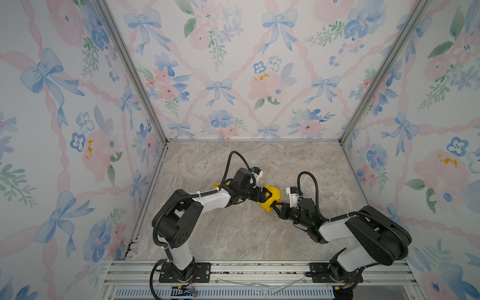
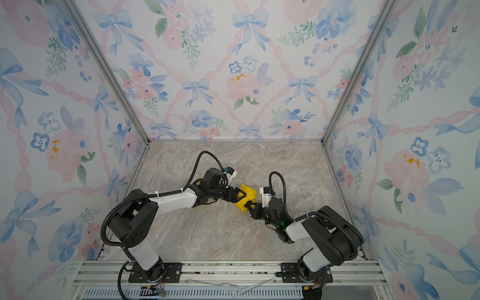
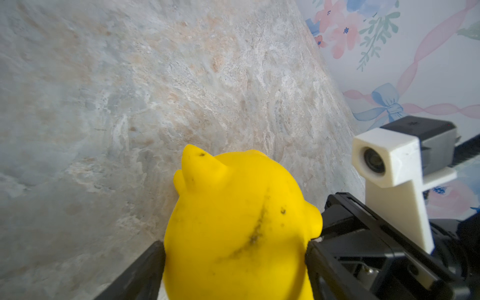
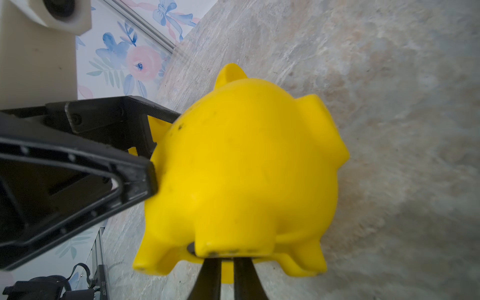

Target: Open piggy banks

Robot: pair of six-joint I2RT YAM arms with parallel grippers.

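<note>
A yellow piggy bank (image 4: 245,150) is held above the table, gripped from the left by my left gripper, whose dark fingers press on both sides of its body. In the right wrist view its snout and legs show toward the bottom. My right gripper is shut, its narrow fingertips touching or just under the piggy bank's belly near a dark spot below the snout. Whether anything thin sits between those tips is hidden. In the top left view both grippers meet at the piggy bank (image 1: 271,196).
Another yellow object (image 1: 216,186) lies partly hidden behind the left arm. The stone-patterned table (image 1: 315,155) is bare at the back, and in the front middle. Patterned walls enclose the left, back and right sides.
</note>
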